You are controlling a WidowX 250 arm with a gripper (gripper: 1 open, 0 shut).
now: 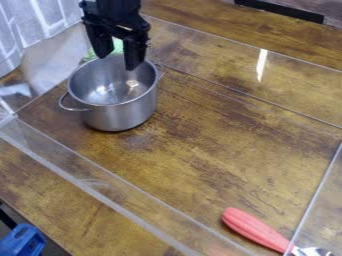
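A steel pot (114, 105) with side handles stands on the wooden table at the upper left. Directly over its back part is the dark gripper (116, 45), its fingers pointing down; whether it is open or shut, and whether anything is between its fingers, I cannot tell. A green object (118, 49) is partly hidden behind the gripper.
A red-handled utensil (254, 229) lies at the front right, inside transparent edging. A blue object (19, 242) is at the lower left corner. The middle and right of the wooden table (234, 130) are otherwise clear.
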